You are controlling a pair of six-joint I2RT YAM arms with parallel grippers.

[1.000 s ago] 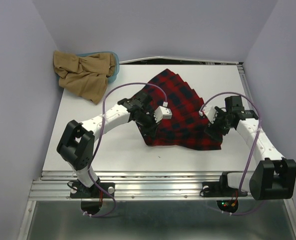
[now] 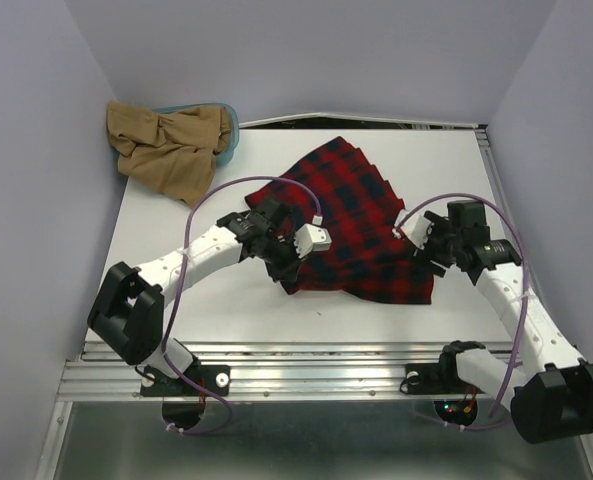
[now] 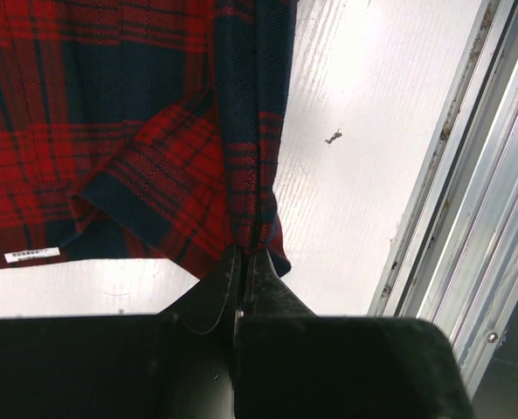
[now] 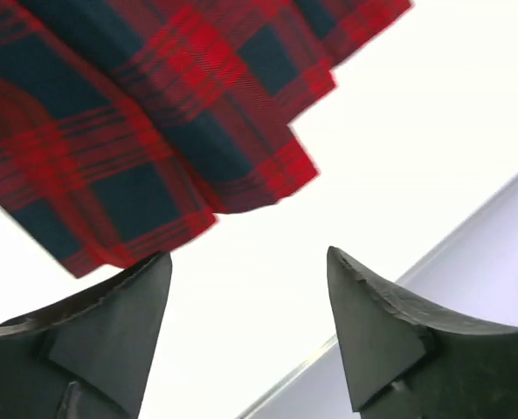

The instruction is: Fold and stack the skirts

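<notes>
A red and navy plaid skirt [image 2: 351,215] lies spread slantwise across the white table, its near part bunched and creased. In the left wrist view my left gripper is shut on a gathered fold at the corner of the skirt [image 3: 245,157]; a white label shows on the cloth beside it. My right gripper stands open above the table at the skirt's right side. Nothing is between its fingers; the skirt's layered edge [image 4: 215,131] lies ahead of them.
At the back left, brown cloth [image 2: 166,145] hangs over a blue basket [image 2: 231,140]. A metal rail [image 2: 306,358] runs along the table's near edge. Bare white table [image 2: 226,315] shows at the front left and back right.
My left gripper has shifted left, pulling the skirt's near left part with it. The skirt's near right corner slid slightly left. My right gripper closed at the skirt's right edge but missed the cloth, and has opened again.
</notes>
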